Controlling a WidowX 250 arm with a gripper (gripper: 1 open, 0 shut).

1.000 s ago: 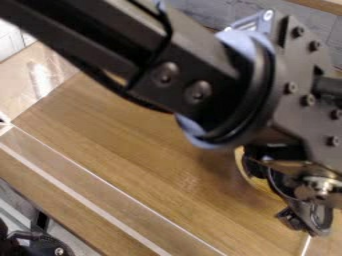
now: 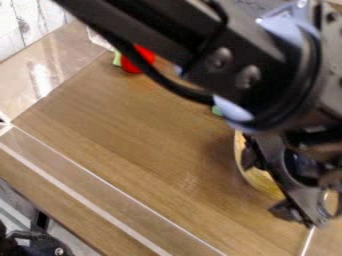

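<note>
The black arm fills the upper right of the view, reaching down to my gripper [image 2: 301, 200] at the lower right. A round yellowish object [image 2: 254, 165] lies partly hidden behind the gripper; I cannot tell whether the fingers hold it. A red object [image 2: 136, 58] with some green beside it sits at the back, partly behind the arm.
The wooden tabletop [image 2: 134, 150] is clear in the middle and left. A light tiled wall [image 2: 27, 20] stands at the top left, and the table's taped edge runs diagonally along the lower left.
The arm has shifted up and to the right, uncovering the red and green objects at the back and more of the yellowish object by the gripper.
</note>
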